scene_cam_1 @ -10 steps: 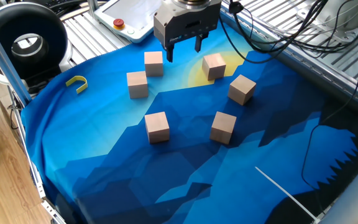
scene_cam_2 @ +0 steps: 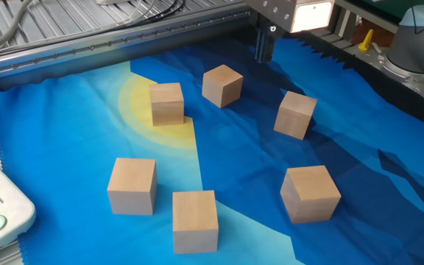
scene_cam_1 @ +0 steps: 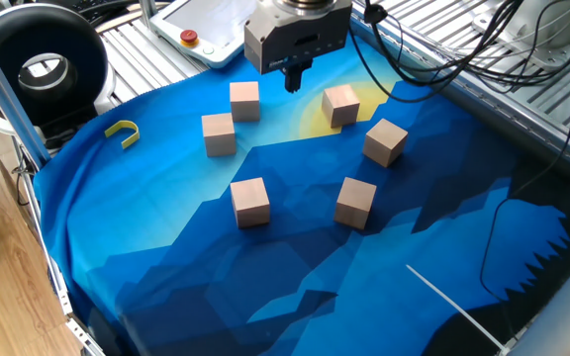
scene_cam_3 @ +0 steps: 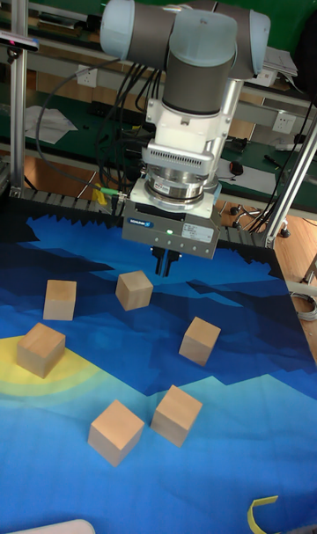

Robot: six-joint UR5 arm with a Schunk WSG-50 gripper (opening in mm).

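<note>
Several plain wooden cubes lie apart on the blue patterned cloth [scene_cam_1: 166, 198], roughly in a ring. In exterior view 1, two of them, a rear-left cube [scene_cam_1: 244, 101] and a left cube [scene_cam_1: 219, 134], sit close together. A cube on the yellow patch [scene_cam_1: 340, 105] and a right cube [scene_cam_1: 385, 142] lie across from them. Nearer are a front-left cube [scene_cam_1: 250, 202] and a front-right cube [scene_cam_1: 354, 203]. My gripper [scene_cam_1: 293, 79] hangs above the cloth, fingers together and pointing down. It is shut, and nothing shows between its fingers; exterior view 3 also shows the gripper [scene_cam_3: 166, 264] clear of every cube.
A teach pendant [scene_cam_1: 204, 28] with a red button lies at the back edge. A yellow hook-shaped piece [scene_cam_1: 124, 133] rests on the cloth's left side. Black cables [scene_cam_1: 443, 69] hang beside the arm. The cloth's front area is otherwise free of cubes.
The gripper's fingers have come together, from wide apart a second ago to touching now. The gripper body and the cubes stand where they were.
</note>
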